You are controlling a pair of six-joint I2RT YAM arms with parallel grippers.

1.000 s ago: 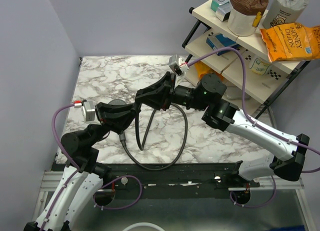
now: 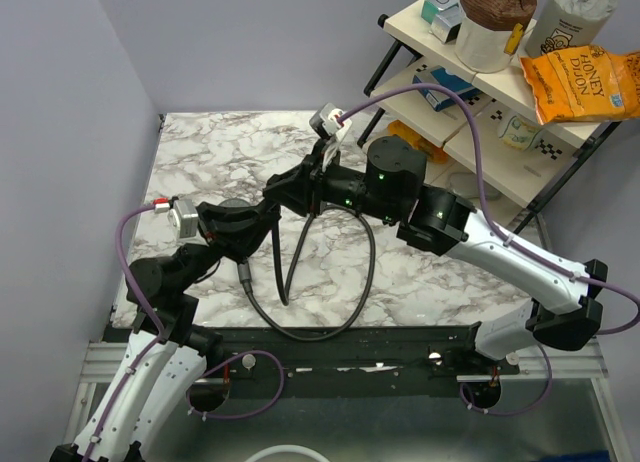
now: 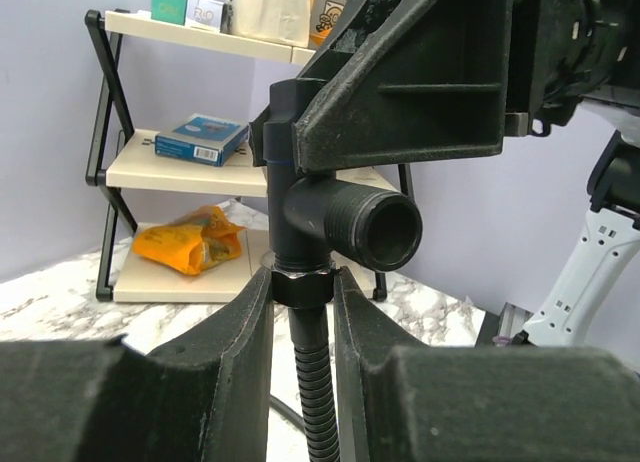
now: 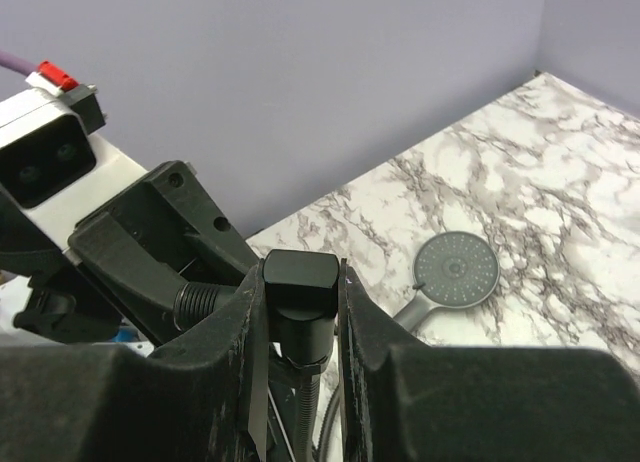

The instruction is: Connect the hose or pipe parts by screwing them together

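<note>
Both grippers meet in midair above the middle of the counter. My left gripper is shut on the hose end (image 3: 303,317), a collar with ribbed hose hanging below. Just above it, my right gripper is shut on a black T-shaped fitting (image 3: 360,217), whose threaded side port faces outward in the left wrist view. The hose (image 2: 366,282) loops down over the marble. The showerhead (image 4: 455,269) lies on the counter, its middle mostly hidden by the left arm in the top view.
A shelf rack (image 2: 505,182) with boxes, bags and containers stands at the back right. Walls border the marble counter (image 2: 210,142) at the back and left. A dark edge runs along the front.
My right arm has shifted and turned slightly toward the left, its wrist housing moving left in the top view. The left arm has barely moved.
</note>
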